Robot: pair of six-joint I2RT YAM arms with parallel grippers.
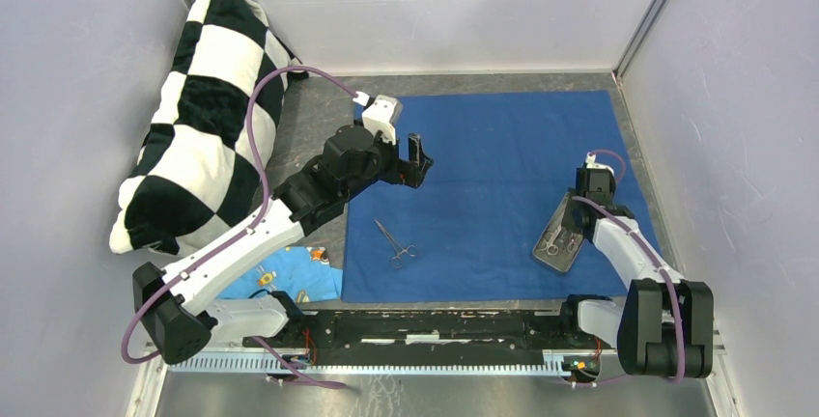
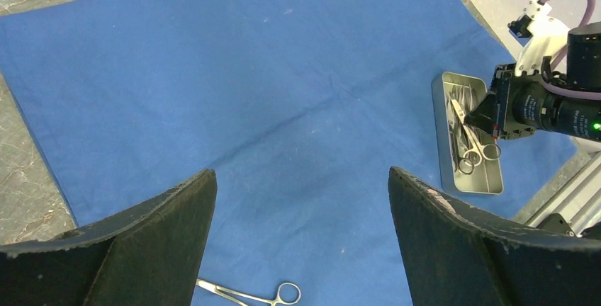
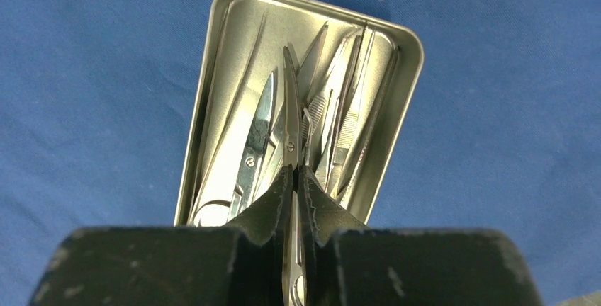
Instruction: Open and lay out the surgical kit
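In the top view, a steel tray (image 1: 557,258) of instruments lies on the right part of the blue drape (image 1: 483,176). My right gripper is over the tray, its fingertips together. A pair of scissors (image 3: 290,122) runs lengthwise right at those tips and shows again behind them; whether it is pinched cannot be told. Other scissors (image 3: 250,161) and several slim tools, among them ridged tweezers (image 3: 347,129), lie in the tray. A long-handled clamp (image 1: 395,245) rests alone on the drape's left part. High above the drape, my left gripper stands open and empty.
A black-and-white checked cushion (image 1: 208,118) leans along the left wall. Printed light-blue cloth (image 1: 290,274) lies at the front left, beneath the left arm. The middle and back of the drape are bare. A wall (image 1: 739,127) stands close on the right.
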